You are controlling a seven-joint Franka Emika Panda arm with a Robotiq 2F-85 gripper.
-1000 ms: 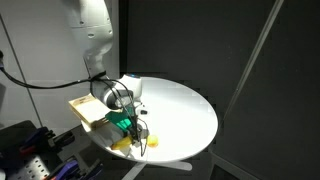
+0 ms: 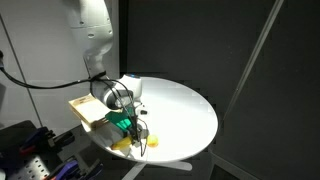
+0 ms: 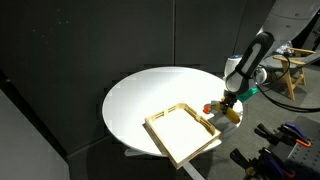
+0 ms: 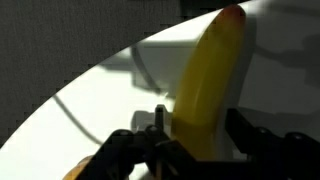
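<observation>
A long yellow object with a dark red tip lies on the white table in the wrist view. My gripper is open, with its dark fingers on either side of the object's near end. Whether they touch it I cannot tell. In exterior view 1 the gripper is low over the table's near edge, by the yellow object. Exterior view 2 has the yellow object right beside the gripper, at the table's rim.
Another yellow thing sits just right of the gripper. A small red item lies between the gripper and a shallow light-wood tray. The tray's edge overhangs the table. Much of the white tabletop is bare.
</observation>
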